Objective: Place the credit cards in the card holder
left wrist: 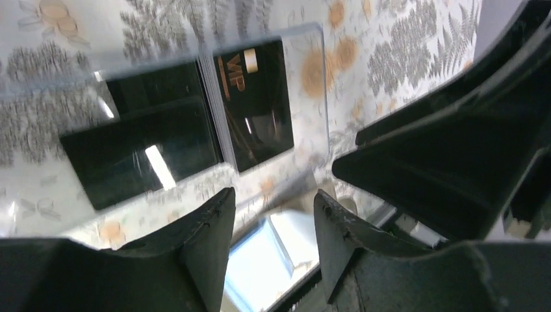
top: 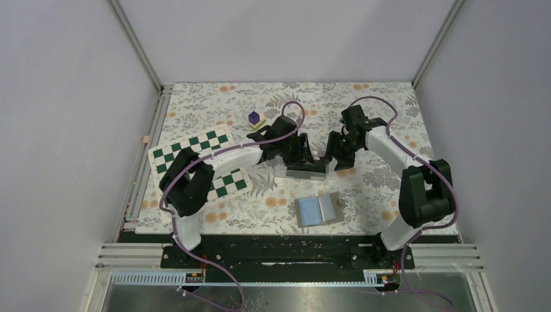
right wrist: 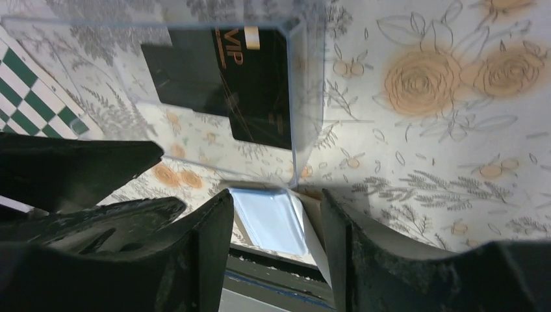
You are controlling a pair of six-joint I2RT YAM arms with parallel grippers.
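Several black cards lie in a clear tray [top: 305, 175] in the middle of the table. In the left wrist view the black VIP card [left wrist: 253, 107] lies on top of a stack at the tray's right, and the other black card [left wrist: 140, 149] lies on the left. Over the tray's left part my left gripper [top: 303, 157] stands open and empty. Open too, my right gripper [top: 334, 156] is at the tray's right side, with nothing between its fingers. The card holder [top: 318, 210] lies unfolded in front of the tray, showing a pale blue side and a whitish flap.
A green-and-white checkered board [top: 195, 151] lies on the left, partly under my left arm. A small purple and yellow block [top: 256, 119] sits behind. The table's back and right side are otherwise free.
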